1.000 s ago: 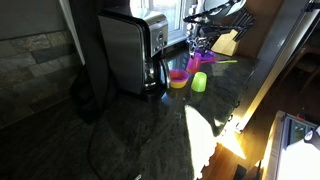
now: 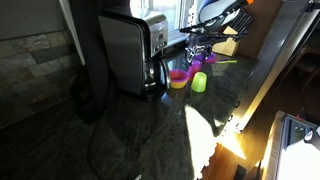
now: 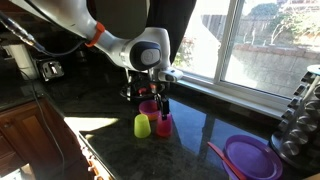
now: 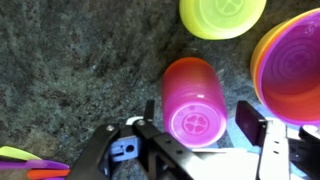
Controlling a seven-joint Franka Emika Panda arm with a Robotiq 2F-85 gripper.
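Note:
In the wrist view, a pink-red cup [image 4: 195, 112] stands upside down, with its round base towards the camera. My gripper hangs over it with its fingers parted, one fingertip to each side of the cup as seen from above. Any touch between fingers and cup cannot be made out. Exterior view 2 has the gripper [image 3: 148, 92] above and behind the pink cup [image 3: 165, 125]. A yellow-green cup [image 3: 142, 126] stands just left of that cup. Next to both is a pink and orange bowl [image 4: 293, 72], right of the pink cup in the wrist view.
A purple plate [image 3: 248, 158] with a red utensil lies at the right in exterior view 2. A coffee maker [image 2: 138, 55] stands left of the cups in exterior view 1. Colored utensils [image 4: 32, 163] lie near the wrist view's lower left. Much of the dark counter [image 2: 130, 140] is clear.
In exterior view 1 the arm and gripper have shifted slightly near the far end of the counter. The green cup and the bowl stay where they were.

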